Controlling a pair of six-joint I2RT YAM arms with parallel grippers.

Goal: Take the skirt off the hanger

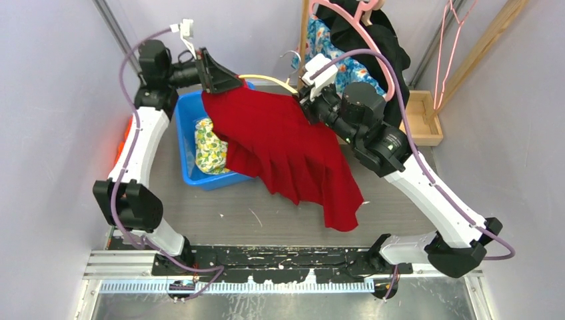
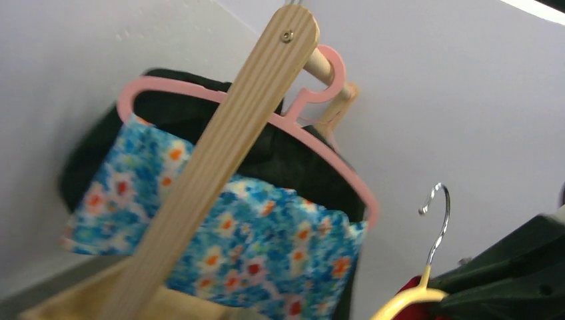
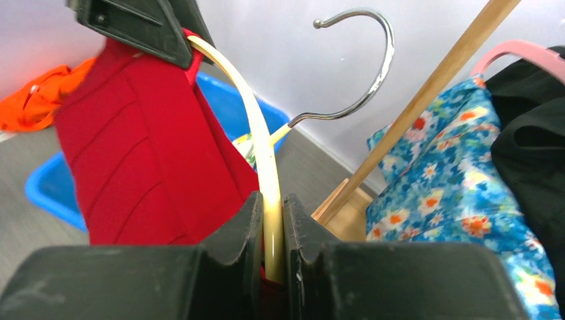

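Observation:
The red skirt (image 1: 280, 147) hangs in folds from a yellow hanger (image 1: 266, 78) with a silver hook (image 3: 353, 105), held between both arms. My left gripper (image 1: 223, 79) is at the hanger's left end, where its fingers meet the red waistband; whether they are closed on it is hard to tell. My right gripper has the yellow hanger between its fingers at the right side, with red cloth just below. In the left wrist view the hanger (image 2: 406, 300) and some red cloth show at the lower right beside black fingers.
A blue bin (image 1: 190, 153) with yellow patterned cloth sits at left, orange cloth (image 3: 30, 103) beside it. A wooden rack (image 2: 213, 167) at back right carries pink hangers with black and blue floral garments. A wooden box (image 1: 420, 133) lies under it.

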